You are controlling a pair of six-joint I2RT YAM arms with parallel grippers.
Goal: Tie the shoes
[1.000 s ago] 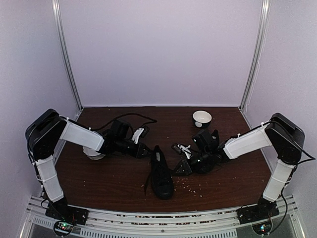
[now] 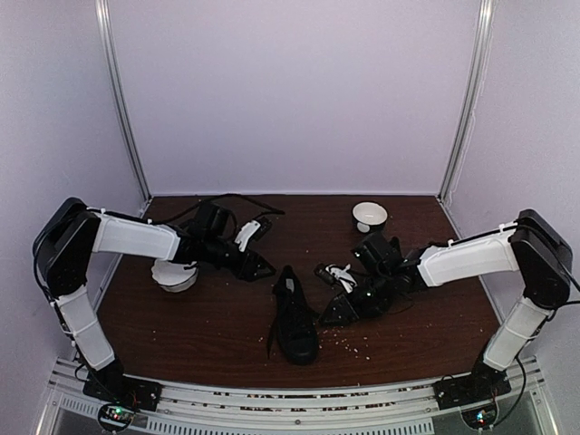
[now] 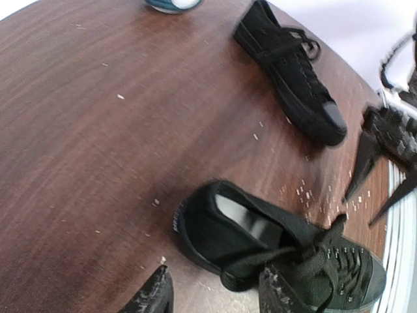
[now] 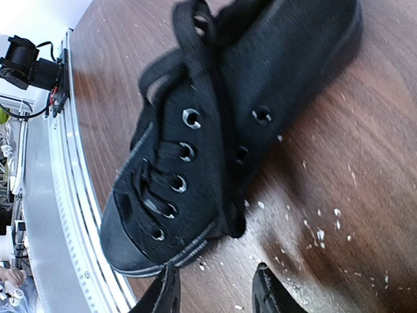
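A black canvas shoe (image 2: 296, 331) lies mid-table, toe toward the front, its laces draped over the eyelets and side (image 3: 345, 280) (image 4: 166, 215). A second black shoe (image 3: 287, 78) lies beyond it, mostly hidden by the right arm in the top view. My left gripper (image 2: 263, 270) hovers left of the first shoe's heel, fingers apart with nothing between them (image 3: 216, 293). My right gripper (image 2: 331, 317) stands open at the shoe's right side, near a hanging lace, with nothing between its fingers.
A dark-rimmed white bowl (image 2: 370, 216) stands at the back right, and white dishes (image 2: 174, 276) sit at the left. Small white bits are scattered right of the shoe. The wooden table's front is largely clear (image 2: 208, 344).
Both arms have shifted over the last second. Since about a second ago the left gripper has moved slightly back, uncovering more of the dishes.
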